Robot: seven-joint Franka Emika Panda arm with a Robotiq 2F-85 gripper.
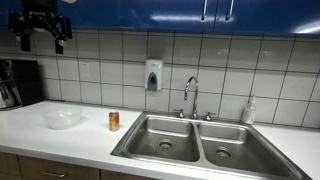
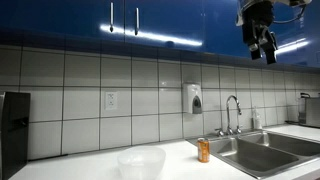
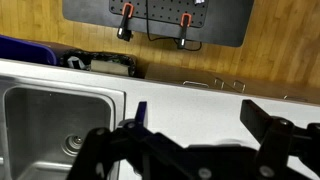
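High at the upper left of exterior view 1, my gripper (image 1: 43,46) hangs open above the counter, well clear of everything on it. Exterior view 2 has the gripper (image 2: 262,52) at the top right, in front of the blue cabinets. In the wrist view its dark fingers (image 3: 139,114) stand wide apart, with only white countertop between them. A clear bowl (image 1: 63,117) rests on the counter at the left, and an orange can (image 1: 114,121) stands upright between it and the sink. The wrist view shows just a faint edge of the bowl (image 3: 232,142); the can cannot be made out there.
A double steel sink (image 1: 205,142) with a tall faucet (image 1: 194,90) fills the right part. A soap dispenser (image 1: 154,74) is on the tiled wall, and a bottle (image 1: 249,110) stands behind the sink. Blue cabinets (image 1: 150,14) hang overhead. Counter around the bowl is clear.
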